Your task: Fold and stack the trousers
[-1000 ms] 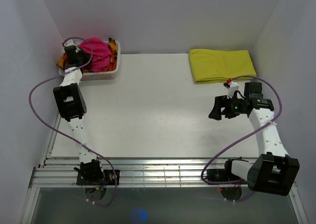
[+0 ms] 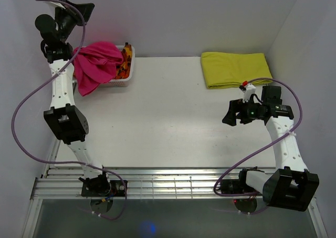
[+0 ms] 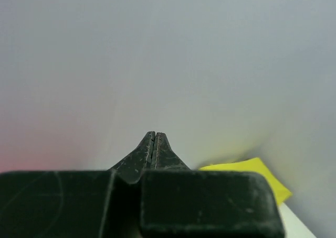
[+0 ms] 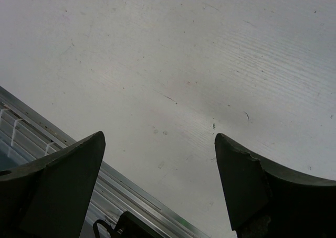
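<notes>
Bright pink trousers (image 2: 97, 64) lie bunched over the white basket (image 2: 119, 83) at the back left, spilling past its left and front sides. My left gripper is raised high behind and left of them. Its fingertips meet in the left wrist view, with no cloth visible between them. Folded yellow trousers (image 2: 235, 70) lie flat at the table's back right, and a yellow corner shows in the left wrist view. Over bare table in front of the yellow trousers, my right gripper hangs open and empty.
Orange-brown clothing (image 2: 124, 65) fills the basket's right part. The middle of the white table (image 2: 163, 112) is clear. Walls stand close at the left, back and right, and a metal rail (image 2: 168, 183) runs along the front.
My left gripper has risen from the basket, up and left. The pink trousers have shifted and now hang over the basket's front left. The basket sits slightly farther right than a second ago. The right arm is still.
</notes>
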